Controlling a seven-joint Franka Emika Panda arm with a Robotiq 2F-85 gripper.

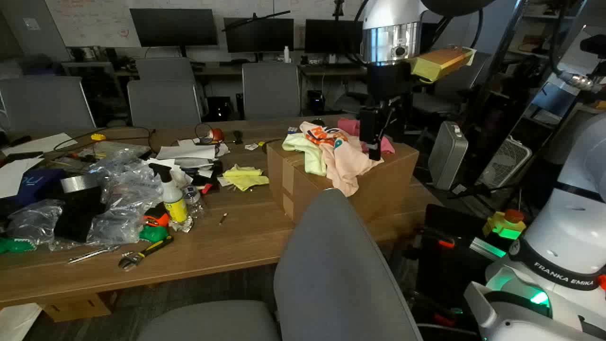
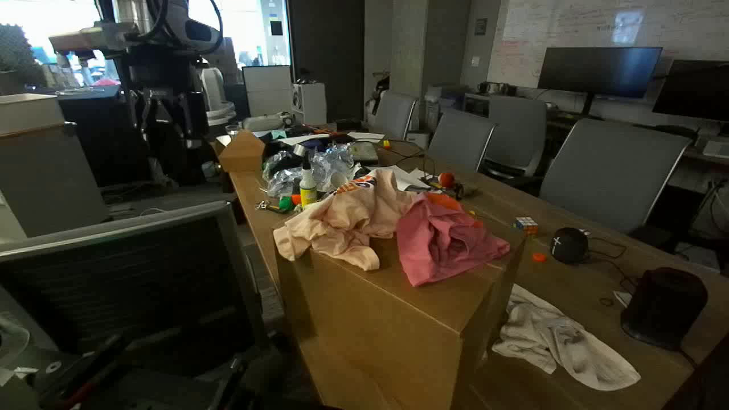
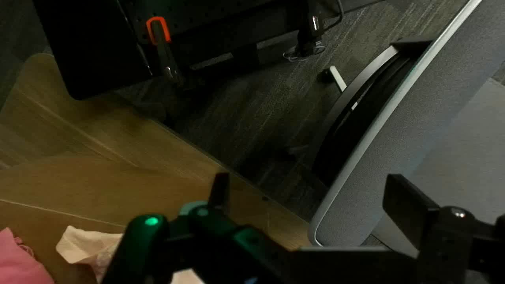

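Note:
My gripper is open, its two fingers wide apart with nothing between them. In the wrist view it hangs over the grey chair's edge and dark floor, to one side of the cardboard box (image 2: 369, 328). On the box lie a peach cloth (image 2: 335, 225) with an orange print and a pink cloth (image 2: 444, 239). A pale yellow-green cloth (image 1: 307, 152) is bunched against the peach one in exterior view 1. Only corners of the peach cloth (image 3: 85, 246) and pink cloth (image 3: 21, 262) show in the wrist view, partly behind the gripper.
A grey chair (image 1: 335, 261) stands close by the box and table. The table (image 1: 244, 238) holds a spray bottle (image 1: 172, 196), an adjustable wrench (image 1: 145, 253), plastic bags and a yellow cloth (image 1: 244, 177). A white cloth (image 2: 560, 341) and black speaker (image 2: 663, 307) lie beyond the box.

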